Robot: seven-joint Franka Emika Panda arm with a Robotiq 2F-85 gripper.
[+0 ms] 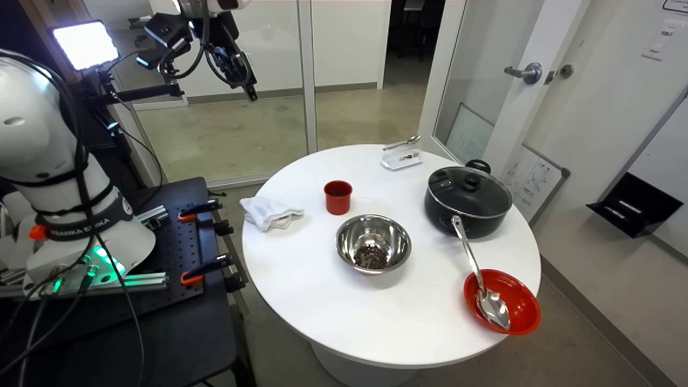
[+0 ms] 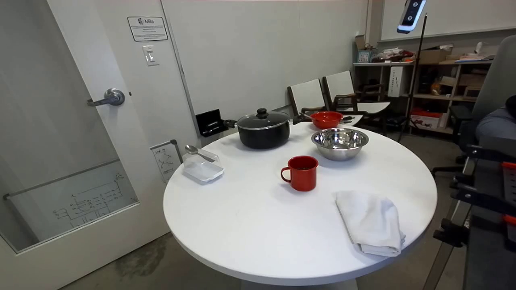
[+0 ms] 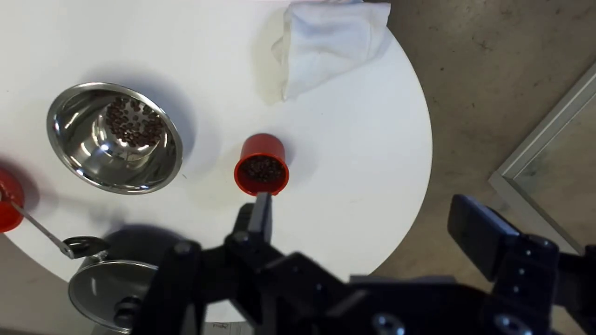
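Observation:
My gripper is open and empty, its fingers spread wide in the wrist view. In exterior view 1 the gripper (image 1: 250, 97) hangs high above the table's back left part, clear of everything on it. A red mug (image 1: 338, 197) stands upright on the table, with dark beans (image 3: 261, 168) inside. Beside it sits a steel bowl (image 1: 373, 244), its bottom partly covered by brown beans (image 1: 371, 257). A folded white cloth (image 2: 370, 222) lies close to the table's edge.
A lidded black pot (image 1: 468, 200) occupies the table's right side. A large spoon (image 1: 493, 306) rests in a red bowl (image 1: 523, 308). A small spoon lies on a clear container (image 2: 203, 170). The front left of the white table (image 1: 303, 296) is bare.

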